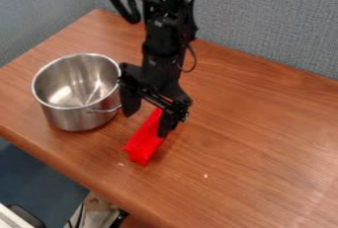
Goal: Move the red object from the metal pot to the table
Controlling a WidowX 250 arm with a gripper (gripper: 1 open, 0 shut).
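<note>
The red object (145, 145), a long block, lies on the wooden table just right of the metal pot (77, 92). Its upper end is partly hidden behind the black gripper (148, 115). My gripper stands open over that end, its fingers spread wide. One finger (129, 102) is beside the pot's right wall, near the handle; the other is by the right side of the red object. The pot is upright and its visible inside is bare.
The table (258, 138) is clear to the right and in front. Its left edge runs close to the pot. Grey partition walls (271, 20) stand behind, and cables lie below the near left edge.
</note>
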